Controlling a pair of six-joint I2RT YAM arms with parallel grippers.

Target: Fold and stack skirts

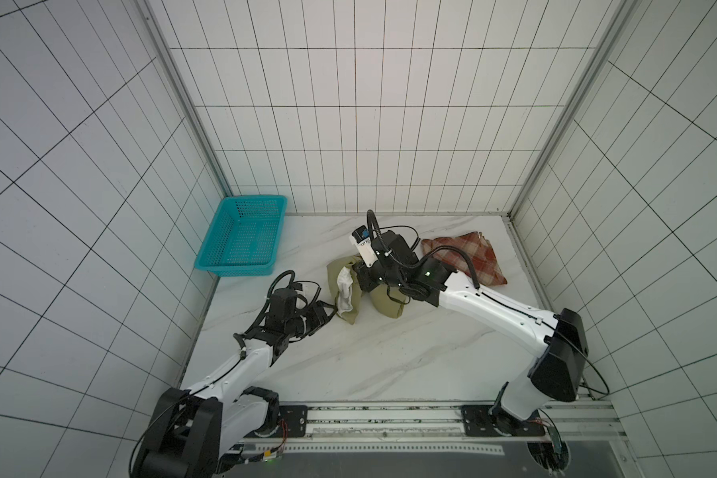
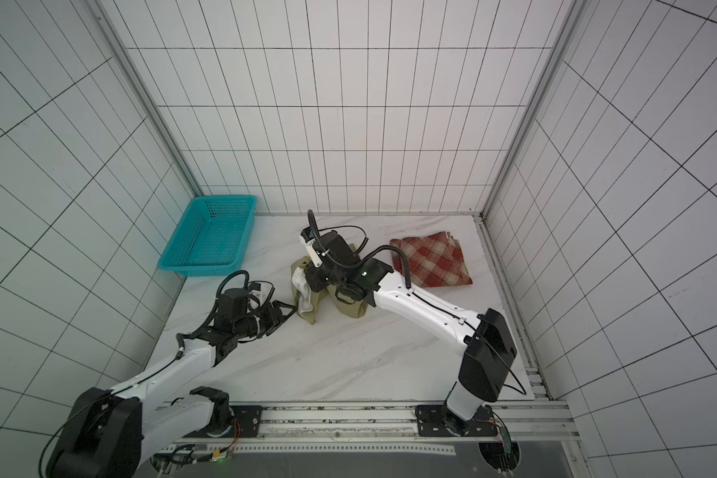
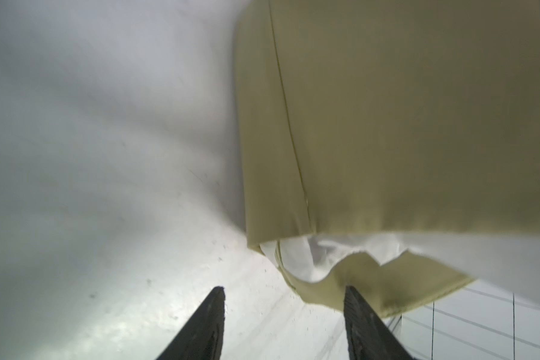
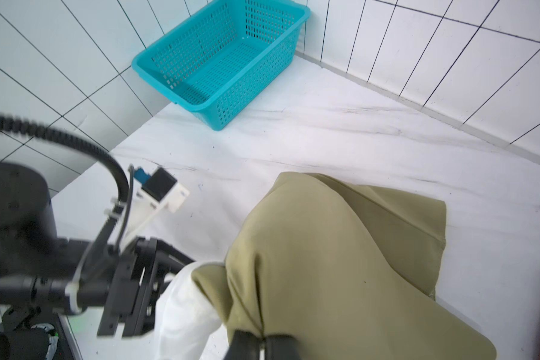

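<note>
An olive skirt (image 4: 330, 264) with white lining (image 1: 344, 288) hangs bunched over the middle of the table. My right gripper is shut on its fabric, lifting part of it. My left gripper stands open low beside the skirt, its fingers apart below the olive hem and white lining in the left wrist view, nothing seen held. A red plaid folded skirt (image 2: 430, 261) lies at the back right, partly behind the right arm in the top left view.
A teal basket (image 1: 243, 231) sits at the back left corner. The white table (image 1: 398, 358) is clear along its front. Tiled walls close in the back and sides.
</note>
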